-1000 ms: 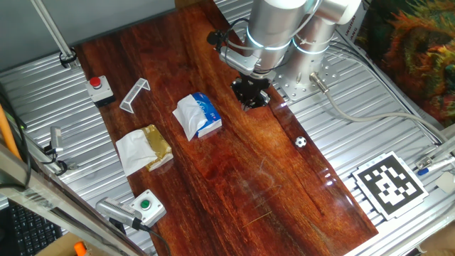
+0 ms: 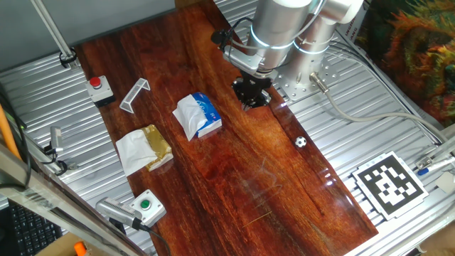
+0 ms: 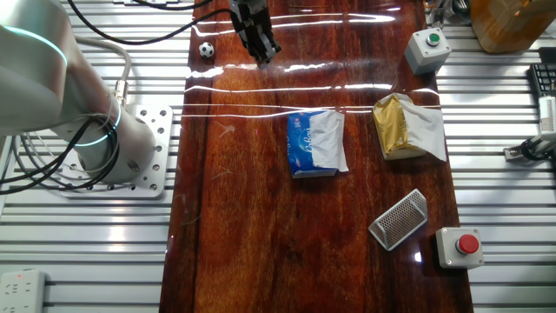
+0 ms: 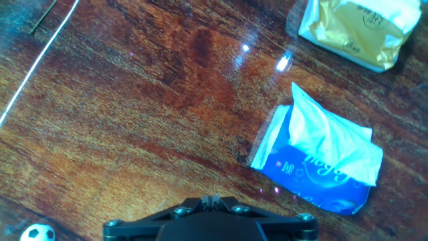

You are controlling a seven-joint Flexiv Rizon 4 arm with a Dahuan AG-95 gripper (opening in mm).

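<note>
My gripper shows at the bottom edge of the wrist view, its fingertips together and nothing visible between them. In the first exterior view the gripper (image 2: pixel 249 104) hangs over the table's robot-side edge, to the right of a blue tissue pack (image 2: pixel 206 114) and apart from it. White tissue sticks out of that pack. Farther left lies a gold tissue pack (image 2: pixel 158 144), also with white tissue out. A small black-and-white ball (image 2: pixel 301 142) rests near the table edge by the robot base, and the wrist view catches the ball (image 4: pixel 38 233) in its lower left corner.
Along the far long edge are a white perforated bracket (image 3: pixel 400 219), a red-button box (image 3: pixel 460 248) and a green-button box (image 3: pixel 427 50). A black-and-white marker board (image 2: pixel 389 184) lies off the table. Much of the wooden table (image 2: pixel 284 206) is bare.
</note>
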